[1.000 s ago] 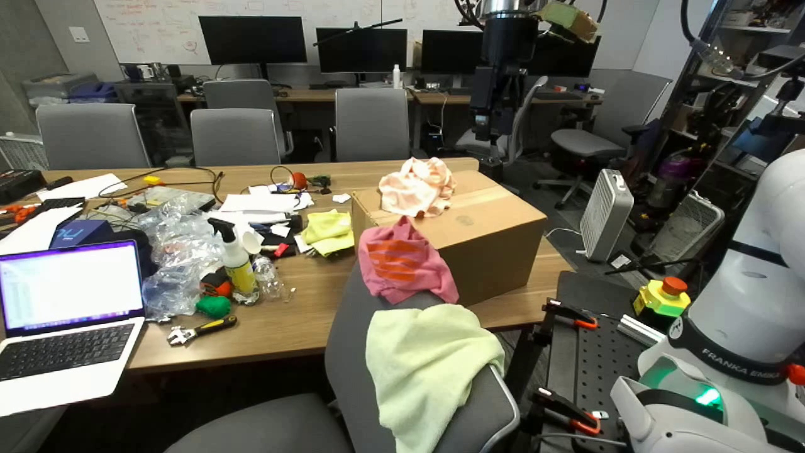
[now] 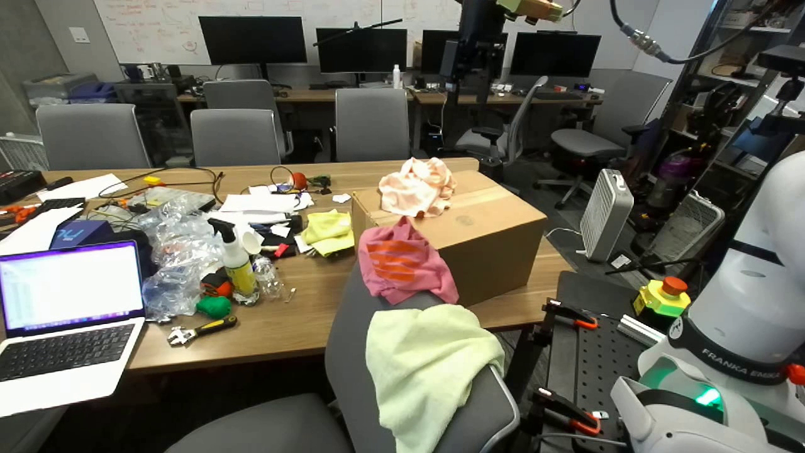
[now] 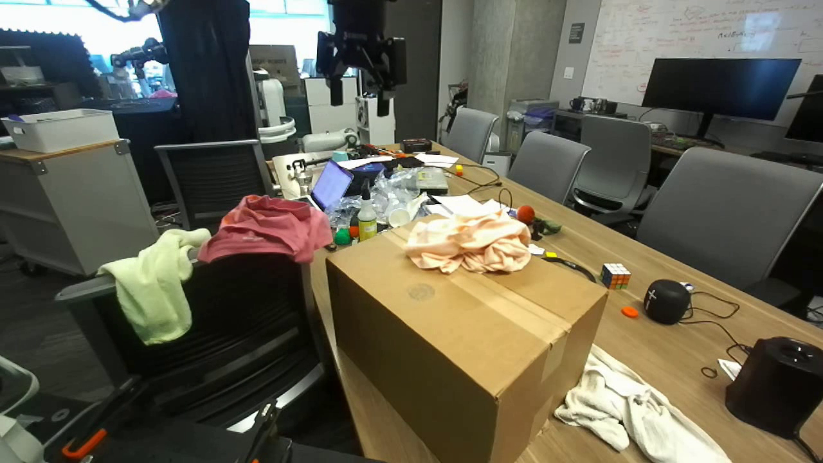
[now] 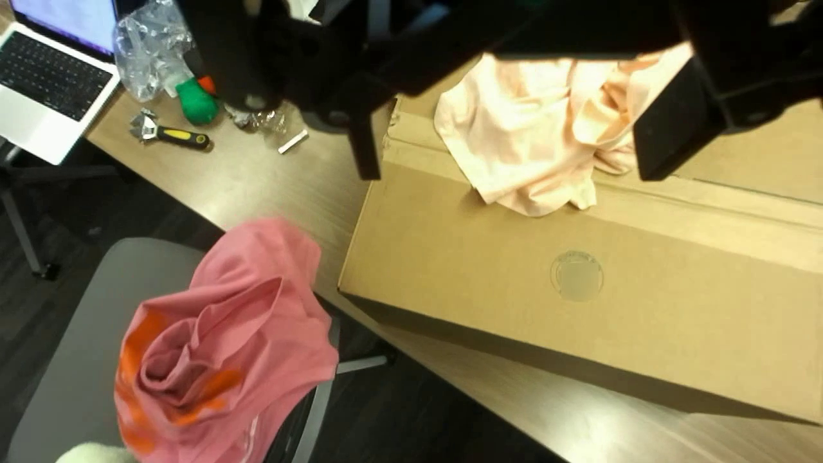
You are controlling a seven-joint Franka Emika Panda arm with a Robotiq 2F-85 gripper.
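My gripper (image 3: pixel 359 100) hangs open in the air above the cardboard box (image 3: pixel 432 308), nothing between its fingers. On top of the box, toward its far left corner in exterior view 1, a crumpled peach cloth (image 2: pixel 417 186) lies below the gripper, well apart from it. In the wrist view this peach cloth (image 4: pixel 532 139) shows past the spread fingers. A pink cloth (image 2: pixel 405 262) with orange marks drapes over the grey chair back (image 2: pixel 343 324). Beside it, on the same chair back, hangs a pale yellow-green towel (image 2: pixel 426 370).
A white cloth (image 3: pixel 633 409) lies on the table beside the box. Spray bottle (image 2: pixel 239 264), wrench (image 2: pixel 200 331), laptop (image 2: pixel 68 324) and plastic wrap clutter the table's left. A speaker (image 3: pixel 666 301) and cube (image 3: pixel 614 275) stand past the box. Much of the box top is bare.
In exterior view 1 my gripper has moved up and to the left. The cloths, box and chair have stayed put.
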